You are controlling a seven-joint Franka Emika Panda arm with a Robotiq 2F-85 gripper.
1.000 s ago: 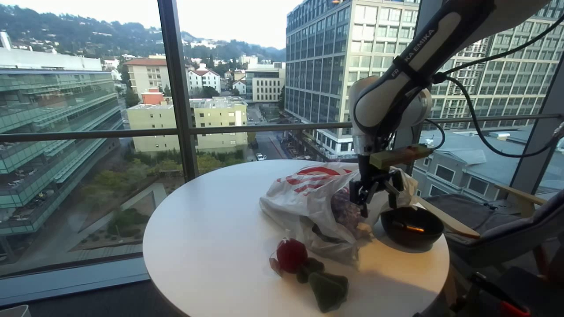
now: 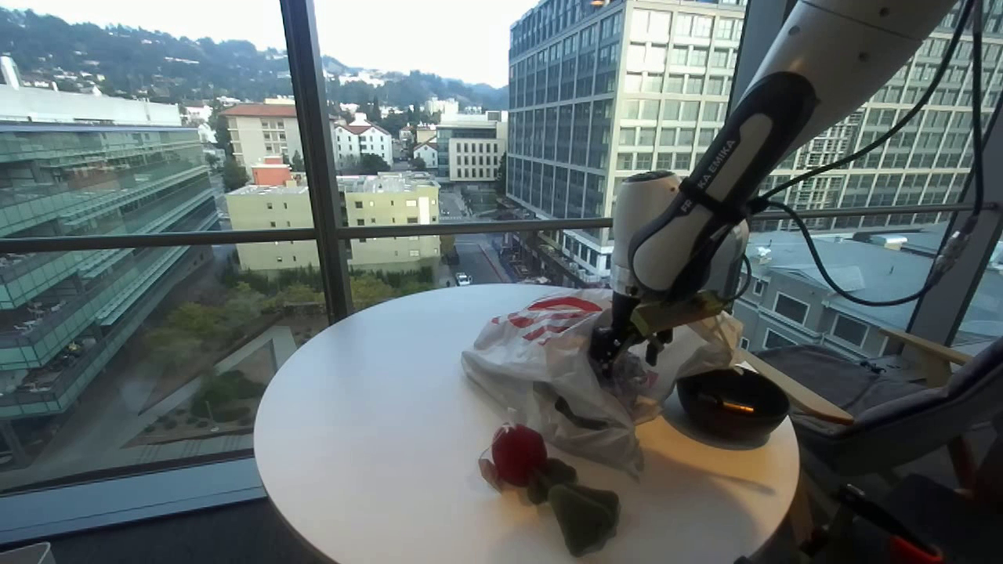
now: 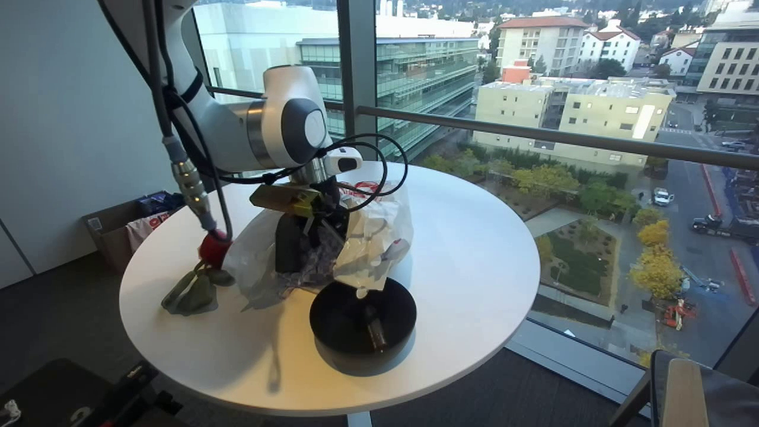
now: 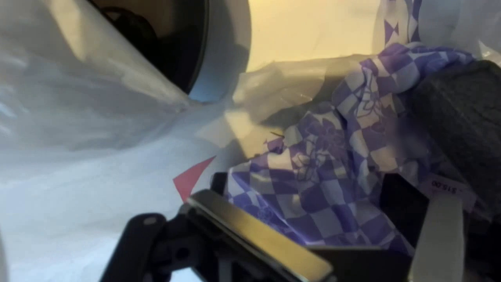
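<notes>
My gripper is open in the wrist view, one finger on each side of a crumpled purple-and-white checkered item (image 4: 324,188). Contact between the fingers and the item cannot be told. The item lies in the mouth of a white plastic bag (image 2: 545,366) with red print. In exterior view 1 the gripper (image 2: 628,356) is down at the bag's opening, its fingertips partly hidden by the plastic. A dark grey object (image 4: 465,122) sits beside the checkered item. The bag's inner contents are mostly hidden.
Close to the bag's mouth stands a black bowl (image 3: 363,327) with something slim inside. A red artificial flower (image 2: 519,454) with green leaves (image 2: 584,515) lies on the round white table (image 2: 367,404). Clear tabletop stretches on the window side.
My gripper has moved down and to the left in exterior view 1, from above the bag's mouth near the bowl into the opening. Bowl and flower have stayed put.
</notes>
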